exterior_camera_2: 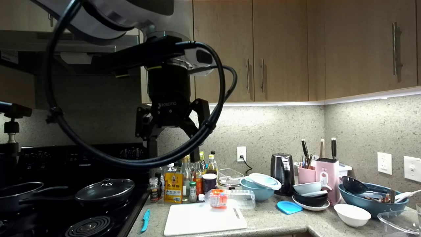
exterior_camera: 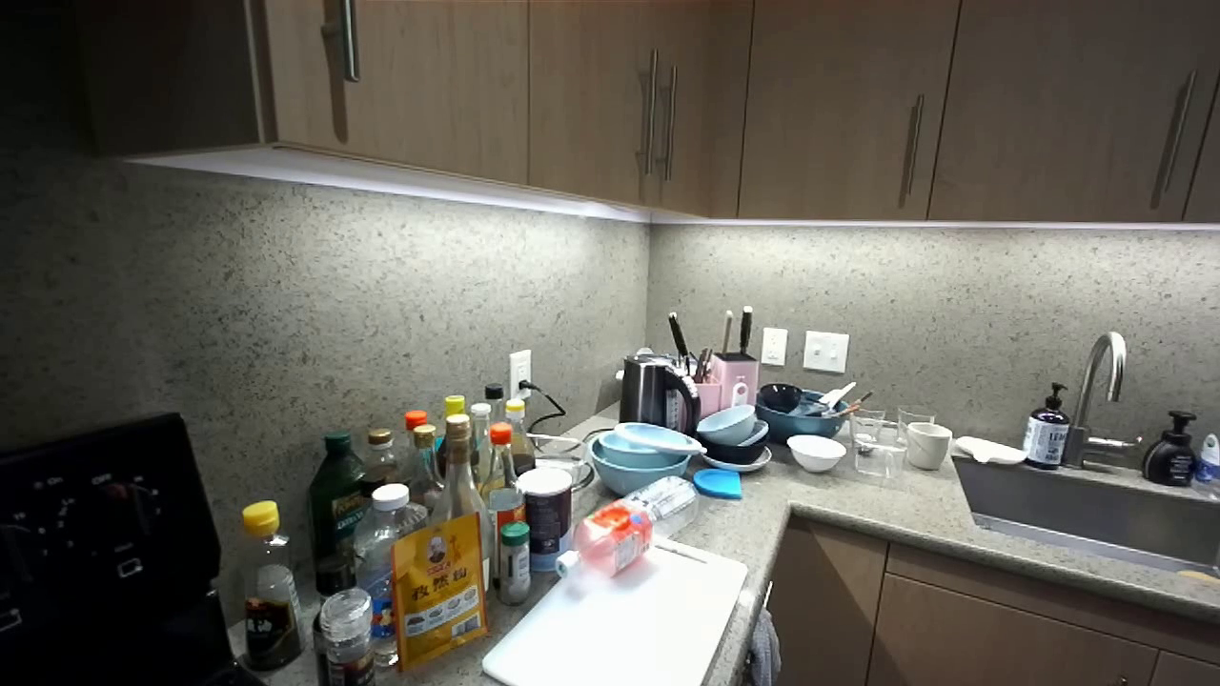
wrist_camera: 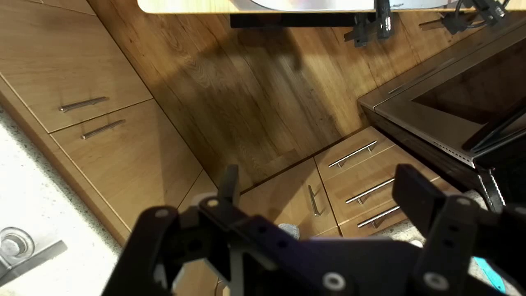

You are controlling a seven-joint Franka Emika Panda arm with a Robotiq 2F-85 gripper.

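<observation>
My gripper [exterior_camera_2: 173, 152] hangs open in the air in exterior view 2, its fingers pointing down and nothing between them. Behind and below it lies the counter with a white cutting board [exterior_camera_2: 203, 219]. A clear bottle with an orange label [exterior_camera_2: 218, 198] rests on its side at the board's back edge. A yellow spice packet [exterior_camera_2: 173, 187] stands left of the bottle, among several sauce bottles. To the board's left is a blue knife [exterior_camera_2: 146, 220]. In the wrist view the open fingers [wrist_camera: 416, 190] stand over wooden floor and drawers. Exterior view 1 does not show the gripper.
Blue bowls [exterior_camera: 635, 474], a kettle [exterior_camera: 654, 394] and a pink knife block [exterior_camera_2: 326, 175] crowd the corner. The stove bears a lidded pan [exterior_camera_2: 104, 193]. The sink [exterior_camera: 1087, 514] is far right. Upper cabinets [exterior_camera_2: 223, 47] hang behind the arm. Most of the board is bare.
</observation>
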